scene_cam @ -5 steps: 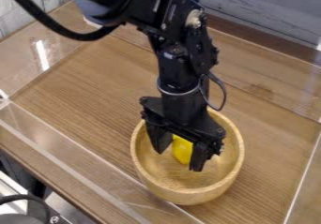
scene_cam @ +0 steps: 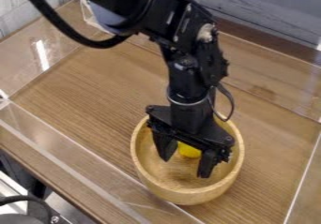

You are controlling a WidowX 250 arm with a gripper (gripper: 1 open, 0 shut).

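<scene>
My black gripper [scene_cam: 189, 148] stands open inside a light wooden bowl [scene_cam: 170, 181] on the table, its fingers pointing down on either side of a small yellow object [scene_cam: 190, 151]. The yellow object is partly hidden behind the gripper, so I cannot tell whether the fingers touch it.
The wooden table [scene_cam: 75, 97] has free room to the left of the bowl and behind it, with a narrow strip to the right. Clear raised edging runs along the left side, and a pale wall [scene_cam: 264, 12] stands at the back.
The gripper has shifted and turned slightly over the bowl, and the yellow object shows at a different place between and behind the fingers.
</scene>
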